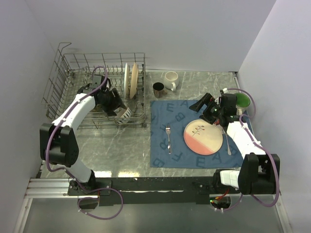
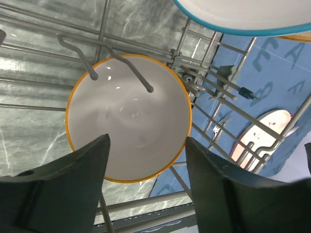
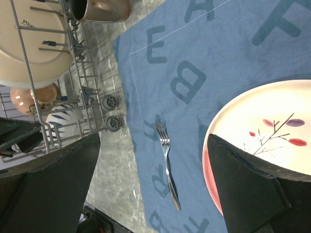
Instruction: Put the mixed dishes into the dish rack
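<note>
A bowl with an orange rim (image 2: 131,111) sits in the dish rack (image 1: 109,54), its striped outside showing from above. Over it is my left gripper (image 1: 116,105), fingers apart on either side of the bowl's near part in the left wrist view; contact cannot be made out. Two plates stand upright in the rack, a white one (image 1: 126,80) and a tan one (image 1: 134,80). My right gripper (image 1: 198,113) hangs open and empty above the cloth, by a pink and cream plate (image 1: 204,137). A fork (image 3: 166,162) and a spoon (image 1: 228,143) lie beside that plate.
A metal cup (image 1: 158,90) and a white mug (image 1: 171,80) stand right of the rack. Behind the right arm is a green cup (image 1: 242,100). The blue cloth (image 1: 160,158) covers the right counter; the counter in front of the rack is bare.
</note>
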